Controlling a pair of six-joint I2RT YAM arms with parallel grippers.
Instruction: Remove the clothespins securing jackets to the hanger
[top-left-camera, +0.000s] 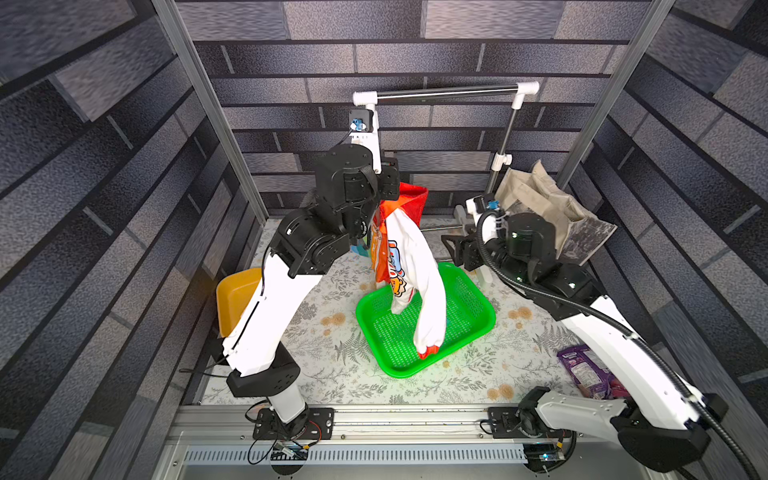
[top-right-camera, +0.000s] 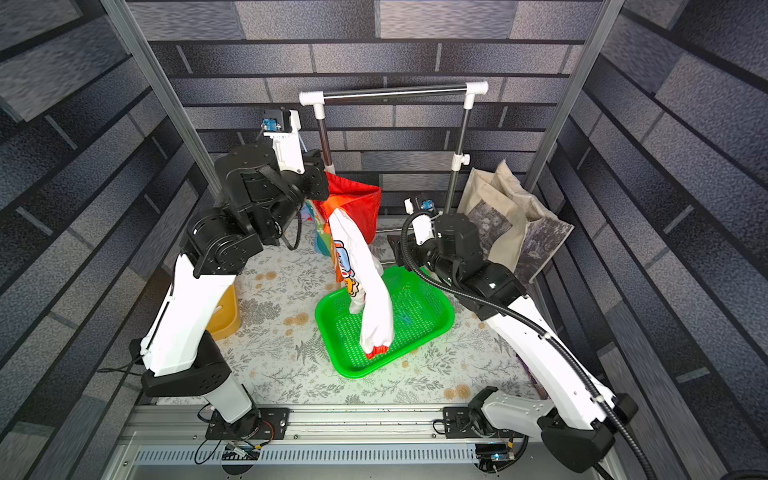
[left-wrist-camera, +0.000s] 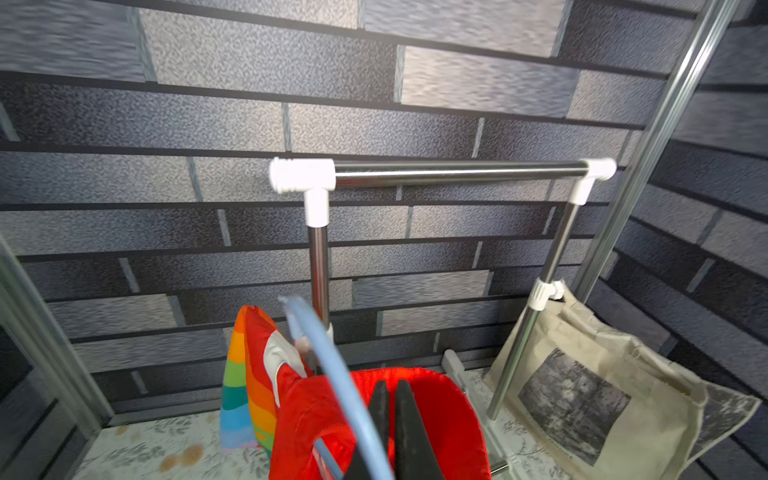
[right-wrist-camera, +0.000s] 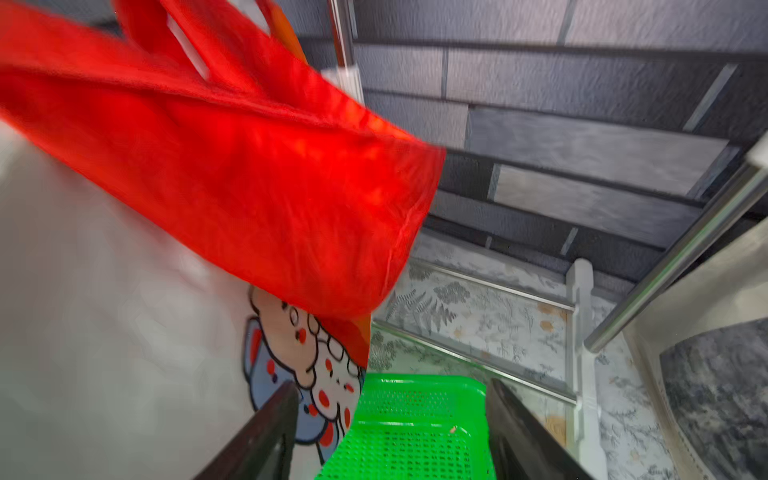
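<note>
The white jacket (top-left-camera: 424, 288) with red trim and cartoon print hangs on a light-blue hanger (left-wrist-camera: 344, 384), above the green basket (top-left-camera: 456, 312). My left gripper is high by the rack's left post, shut, with the hanger held in its fingers; the red hood (top-right-camera: 356, 208) is below it. In the right wrist view my right gripper stands open, facing the red hood and white cloth, with nothing between its fingers. I cannot make out any clothespins.
A metal rack (top-right-camera: 392, 91) stands at the back. A beige bag (top-left-camera: 552, 216) leans at the right, a yellow bin (top-left-camera: 232, 300) sits at the left, and a purple packet (top-left-camera: 584, 372) lies at the front right.
</note>
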